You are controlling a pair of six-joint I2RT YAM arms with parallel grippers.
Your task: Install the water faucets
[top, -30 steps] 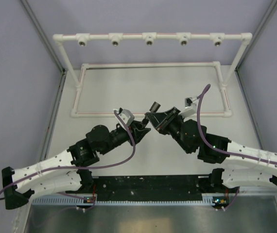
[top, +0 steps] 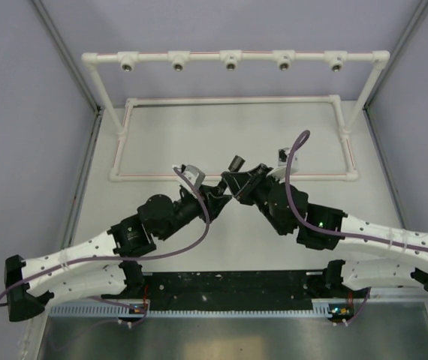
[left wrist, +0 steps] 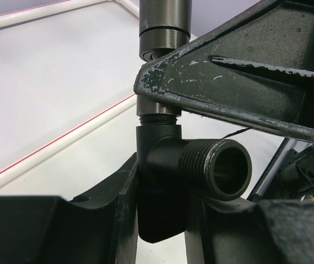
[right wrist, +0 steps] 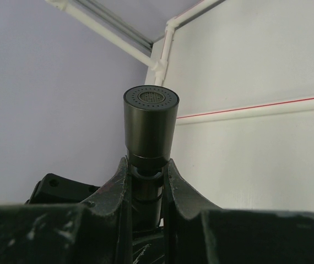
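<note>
A black faucet (top: pixel 236 163) is held tilted between my two arms near the middle of the workspace. My left gripper is shut on its lower body, below the threaded side outlet (left wrist: pixel 228 169). Above that body a short band of thread (left wrist: pixel 158 119) shows under the upper section. My right gripper has its fingers on either side of the neck, just under the perforated round head (right wrist: pixel 151 98). One right finger (left wrist: pixel 212 82) crosses in front of the neck in the left wrist view. Whether the right fingers press on the neck is not clear.
A white pipe frame (top: pixel 230 101) stands behind the arms. Its raised top pipe (top: pixel 204 57) carries several tee fittings (top: pixel 230 58) with open sockets facing forward. The pale board (top: pixel 199 225) around the grippers is clear.
My right gripper and its wrist have shifted left and turned slightly, staying at the faucet's neck. The faucet and left gripper have moved only slightly.
</note>
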